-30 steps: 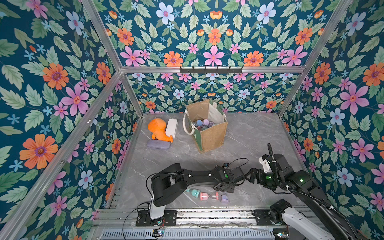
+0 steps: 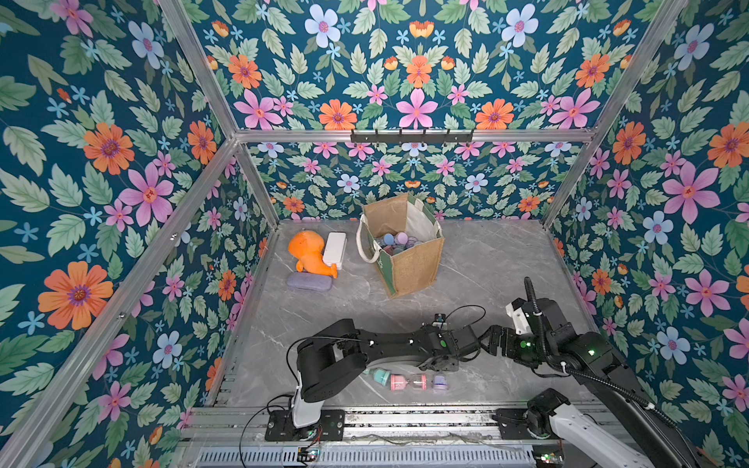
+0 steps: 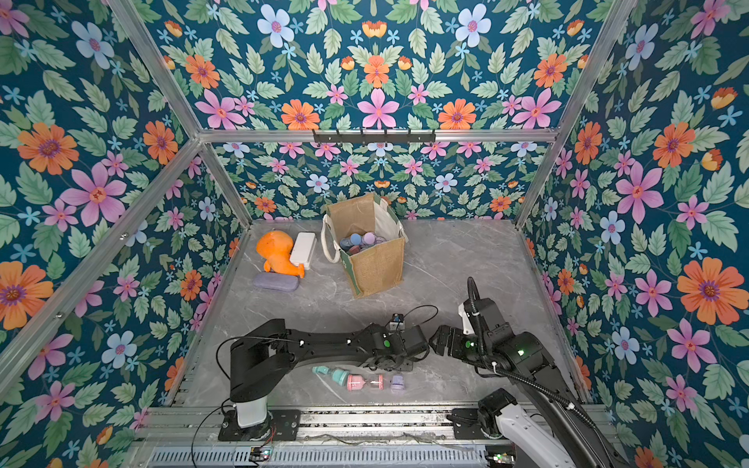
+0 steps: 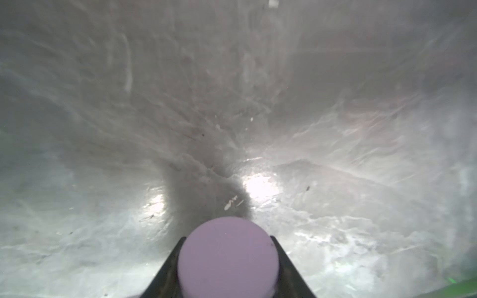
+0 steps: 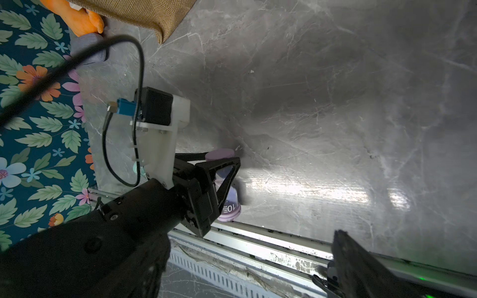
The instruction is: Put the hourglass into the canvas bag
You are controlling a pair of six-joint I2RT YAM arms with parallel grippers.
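Note:
The purple-capped hourglass (image 5: 229, 211) is between the fingers of my left gripper, close to the front rail. One flat purple cap (image 4: 228, 258) faces the left wrist camera, a dark finger on either side; whether both press on it I cannot tell. The arm covers part of this hourglass in both top views. A teal hourglass (image 3: 338, 376) and a pink hourglass (image 3: 355, 382) lie beside it. My right gripper (image 2: 494, 340) is open and empty above the table. The canvas bag (image 2: 413, 265) stands open at the back, several hourglasses inside.
Left of the bag sit an orange plush toy (image 2: 307, 248), a white box (image 2: 334, 250) and a grey-purple case (image 2: 309, 280). My two grippers are close together at front centre. The right back of the table (image 2: 499, 257) is clear.
The left arm has shifted slightly toward the back. The right arm is nearly still; the bag and other objects have not moved.

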